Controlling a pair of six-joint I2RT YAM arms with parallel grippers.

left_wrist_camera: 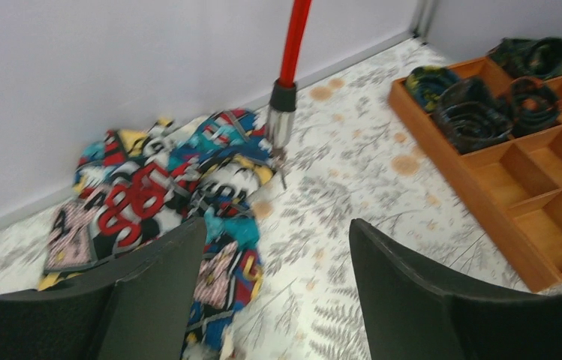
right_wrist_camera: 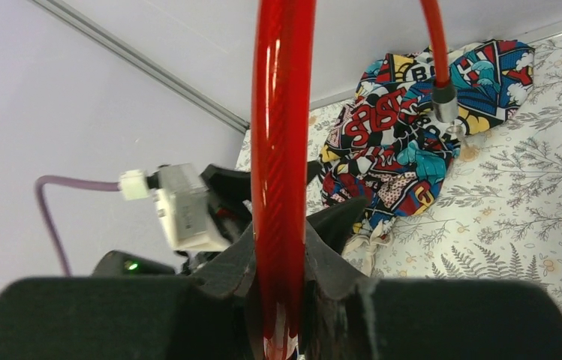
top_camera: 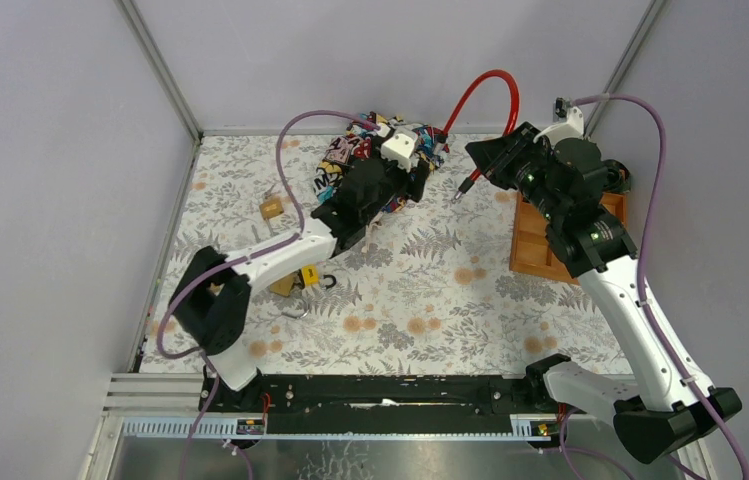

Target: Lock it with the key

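Observation:
A bent red cable lock (top_camera: 514, 96) hangs in an arch from my right gripper (top_camera: 482, 160), which is shut on it. In the right wrist view its thick red tube (right_wrist_camera: 281, 150) rises from between the fingers. One black-and-metal end (top_camera: 465, 187) sticks out below the gripper. The other metal-tipped end (left_wrist_camera: 281, 124) dangles freely, ahead of my left gripper. That gripper stands open, with nothing between its fingers. Yellow and brass padlocks (top_camera: 271, 208) lie at the left of the table. Whether a key lies among them, I cannot tell.
A crumpled comic-print cloth bag (right_wrist_camera: 390, 135) lies at the back, partly under the left arm. At the right stands a wooden compartment box (top_camera: 530, 250) with rolled dark items (left_wrist_camera: 480, 112). The table's middle (top_camera: 430, 290) is clear.

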